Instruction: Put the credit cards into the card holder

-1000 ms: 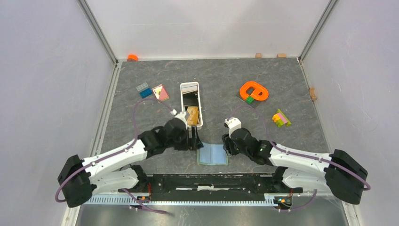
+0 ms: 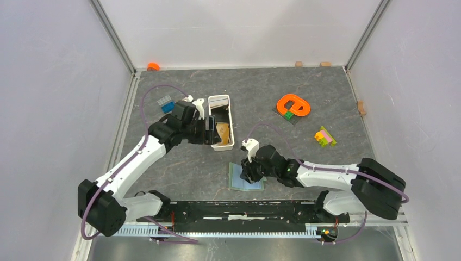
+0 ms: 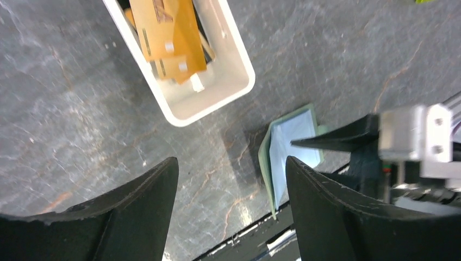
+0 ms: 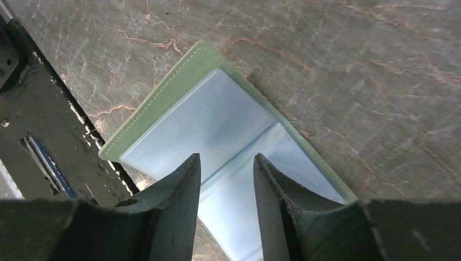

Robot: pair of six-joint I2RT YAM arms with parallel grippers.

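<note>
The card holder (image 4: 201,122) lies unfolded near the table's front edge, green outside with pale blue panels inside. Directly over it is my right gripper, its fingers parted and only the blue surface showing between them. Orange-tan cards (image 3: 169,33) lie in the white tray (image 3: 239,51), overlapping each other toward its near end. In the top view my left gripper (image 2: 212,131) is by the tray's left side. Its fingertips (image 3: 169,168) stand wide apart in the left wrist view, with bare table between them.
Blue and grey bricks (image 2: 167,105) lie at the back left. An orange ring-shaped toy (image 2: 293,105) and a yellow, pink and green toy (image 2: 324,136) are at the right. Open table lies right of the tray.
My left arm swung from beside the card holder to the tray. The right gripper moved left and forward over the holder.
</note>
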